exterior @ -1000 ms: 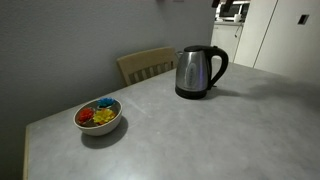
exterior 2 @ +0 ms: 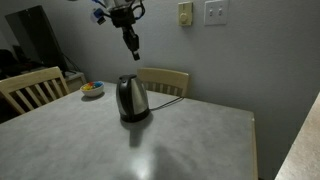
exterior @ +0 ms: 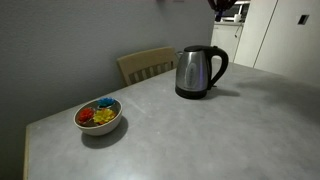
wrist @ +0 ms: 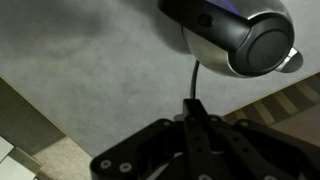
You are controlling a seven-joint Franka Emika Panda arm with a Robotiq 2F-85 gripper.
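Note:
A silver and black electric kettle (exterior: 193, 72) stands upright on the table. Its black lid and handle fill the upper right of the wrist view, beside the silver body (wrist: 218, 57). My gripper (exterior 2: 136, 56) hangs above the kettle in exterior view 2, apart from it. Seen from the wrist, the gripper is shut, and nothing shows between its fingers. Only its lower end enters the top of exterior view 1.
A white bowl (exterior: 101, 127) with red, yellow and blue items sits at one side of the table. A wooden chair (exterior 2: 165, 82) is against the table's wall side. The kettle's dark cord (exterior 2: 168, 103) trails across the table. Much of the tabletop (exterior: 190, 140) is bare.
The visible end of my gripper sits slightly lower at the top of exterior view 1. The kettle and the bowl have stayed in place.

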